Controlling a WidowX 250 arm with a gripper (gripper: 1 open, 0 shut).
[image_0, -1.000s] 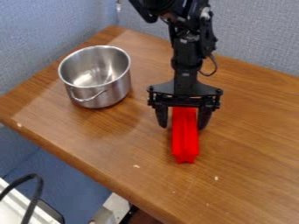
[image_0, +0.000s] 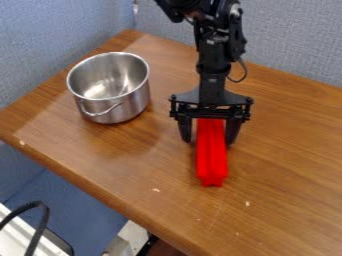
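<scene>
My black gripper (image_0: 210, 130) hangs over the middle of the wooden table with its fingers open, one on either side of the far end of a red block (image_0: 211, 160). The block is long and lies on the table pointing toward the front edge. Whether the fingers touch it cannot be told.
A steel pot (image_0: 107, 86) with a handle stands on the table's left part. The table (image_0: 286, 160) is clear to the right and in front. Its left edge drops to a blue floor, with white equipment and a cable at the lower left.
</scene>
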